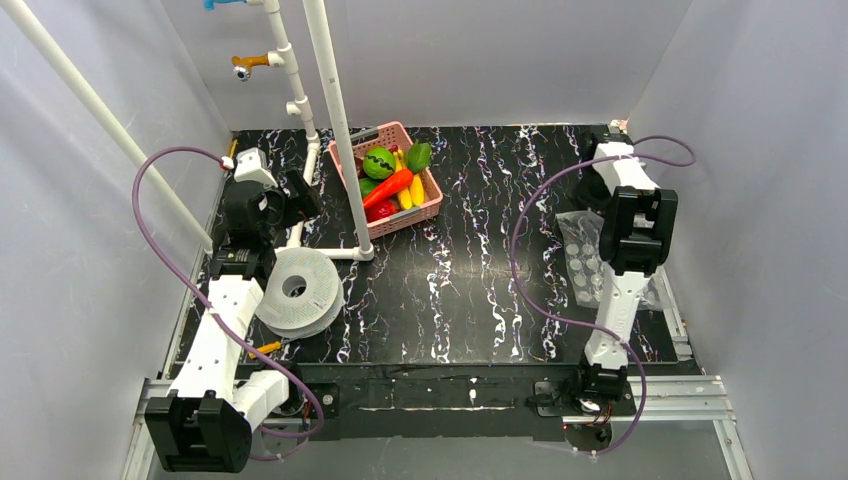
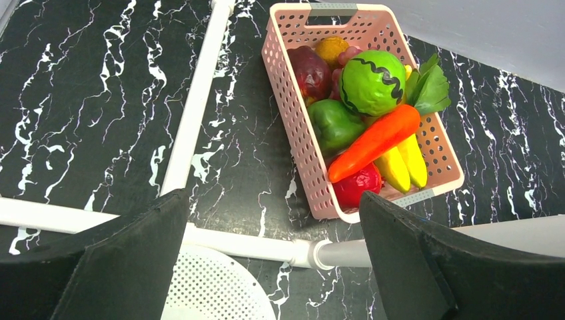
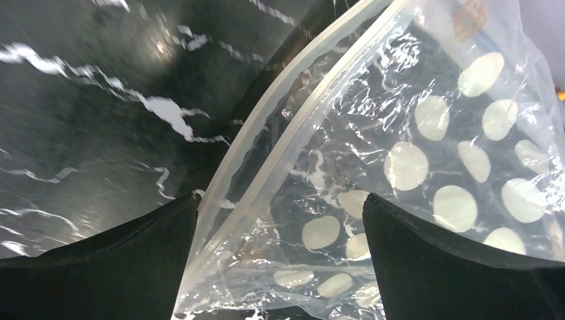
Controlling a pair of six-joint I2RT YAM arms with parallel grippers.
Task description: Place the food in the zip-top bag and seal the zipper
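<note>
A pink basket (image 2: 293,133) full of toy produce stands upper centre in the top view, holding a watermelon (image 2: 370,83), carrot (image 2: 376,140), bananas (image 1: 405,195), pepper and other pieces. My left gripper is open above the pipes, left of the basket, fingers empty. A clear zip top bag (image 3: 426,167) with pale dots lies flat at the right of the table (image 1: 470,280). My open right gripper is close over the bag's zipper edge (image 3: 293,127); whether it touches the plastic is unclear.
White pipes (image 1: 338,120) stand beside the basket and run across the left side. A white spool (image 1: 315,285) lies front left. The centre of the table is clear. A purple hose arches over the right arm and table.
</note>
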